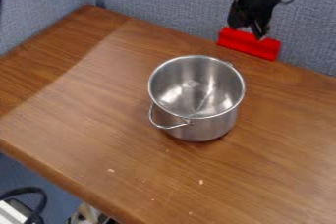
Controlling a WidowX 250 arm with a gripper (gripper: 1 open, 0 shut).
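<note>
My black gripper (249,27) is raised at the back right of the camera view, at the grey padded wall, just above a red block (250,44) that lies on the table's back edge. Its fingertips are small and dark, and I cannot see clearly how they stand; no held object shows. A steel pot (196,108) with a wire handle stands in the middle of the wooden table (92,100), apart from the gripper.
The left and front parts of the table are clear, as is the right side beside the pot. Grey padded walls border the back. Cables and some hardware sit off the table at the bottom left.
</note>
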